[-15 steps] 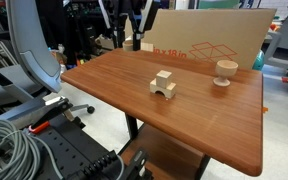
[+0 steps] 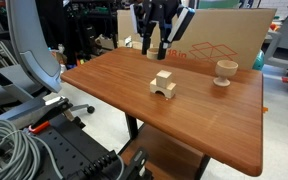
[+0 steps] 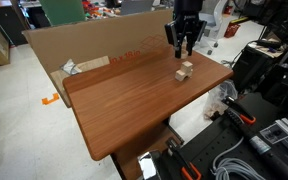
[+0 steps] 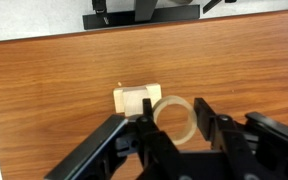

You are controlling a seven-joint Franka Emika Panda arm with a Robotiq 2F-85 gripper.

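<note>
My gripper (image 2: 155, 52) hangs over the table, shut on a pale, round wooden piece (image 2: 151, 46). In the wrist view the held piece (image 4: 172, 101) shows a ring-like rim between the dark fingers; whether it is a cup cannot be told. Below and nearer the front, a small pale block (image 2: 163, 77) rests on an arch-shaped block (image 2: 162, 91). From above, the top block (image 4: 134, 100) appears just left of the held piece, partly covered by a finger. In exterior view 2 the two stacked blocks (image 3: 184, 71) stand beneath the gripper, apart from it.
A pale wooden goblet (image 2: 225, 69) stands toward the right back of the brown table (image 2: 214, 120). Behind the table rises a large cardboard panel (image 3: 119, 45). The tabletop's wide side away from the blocks is bare.
Still holding the round piece, my gripper has moved right in exterior view 1, from left of the stacked blocks to above and behind them. Blocks and goblet have stayed put.
</note>
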